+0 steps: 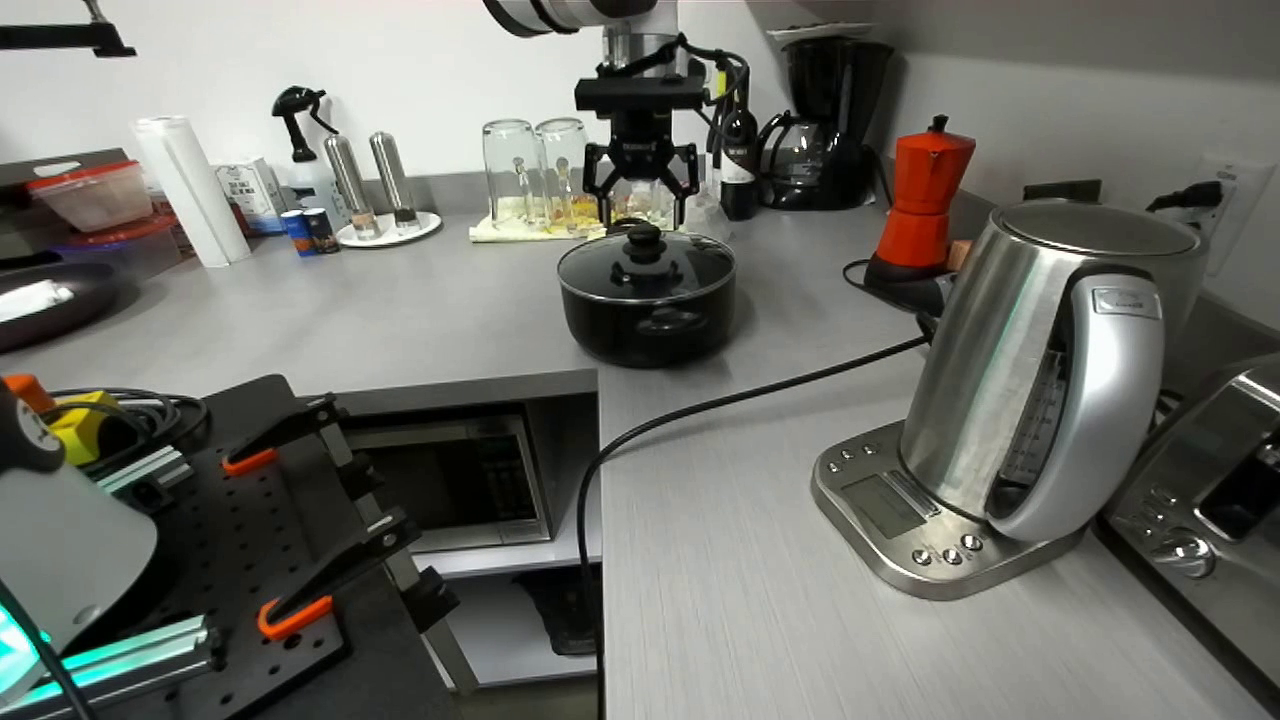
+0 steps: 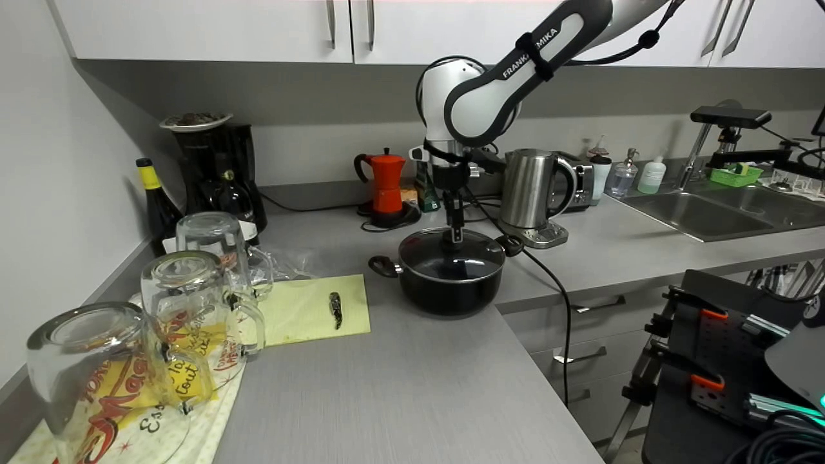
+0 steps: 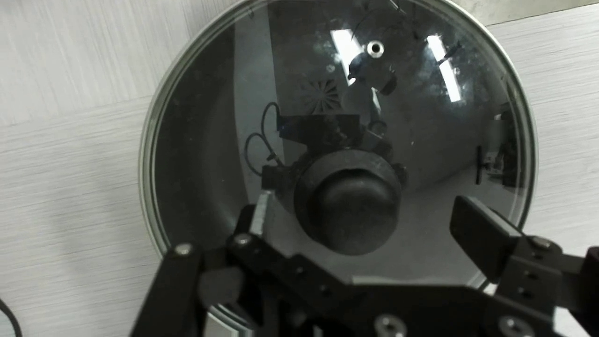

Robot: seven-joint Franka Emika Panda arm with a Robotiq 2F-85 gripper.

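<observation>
A black pot (image 1: 649,324) stands on the counter, covered by a glass lid (image 1: 582,266) with a metal rim. The lid's round black knob (image 3: 354,210) rises from its centre. Above the lid, my gripper (image 1: 641,218) points straight down and is open. In the wrist view the knob lies between the open fingers, with clear room on both sides and no contact showing. From the other side, the gripper (image 2: 456,238) appears over the lid's middle. How far the fingertips are above the lid is hard to tell.
Right of the pot stand a steel kettle (image 1: 1020,372) on its base and a red moka pot (image 1: 921,198). A black cable (image 1: 744,394) crosses the counter beside the pot. Glass mugs (image 2: 185,301) and a yellow cloth (image 2: 298,313) lie behind. The counter left of the pot holds a paper towel roll, two shakers on a plate and a pan.
</observation>
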